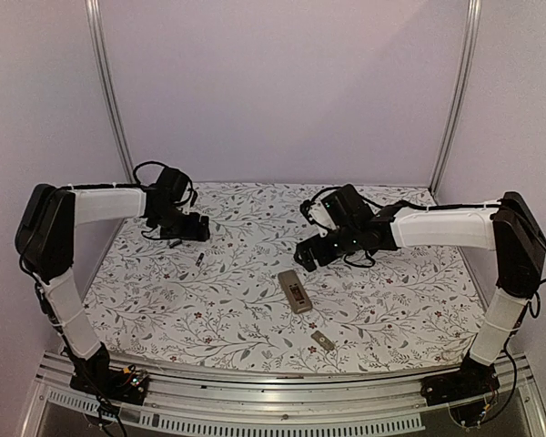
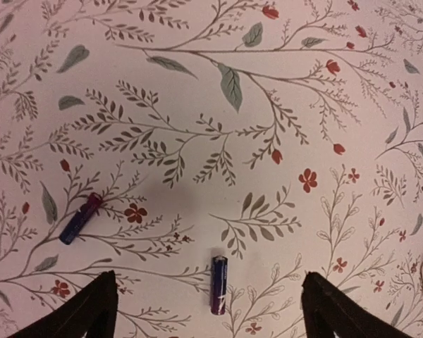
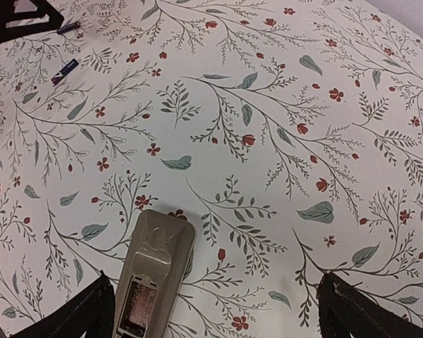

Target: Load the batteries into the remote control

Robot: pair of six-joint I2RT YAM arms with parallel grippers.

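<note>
A grey remote [image 1: 295, 291] lies on the patterned table with its compartment uncovered; its small cover [image 1: 322, 340] lies nearer the front. Two batteries lie apart at the left, one upright in the left wrist view [image 2: 218, 285], the other slanted [image 2: 80, 218]. My left gripper [image 1: 188, 228] hovers above them, fingers apart with nothing seen between them. My right gripper [image 1: 307, 255] stands open above and behind the remote, nothing between its fingers.
The patterned table [image 1: 191, 319] is clear across the right and front left. Pale walls [image 1: 273, 91] enclose it at the back and sides.
</note>
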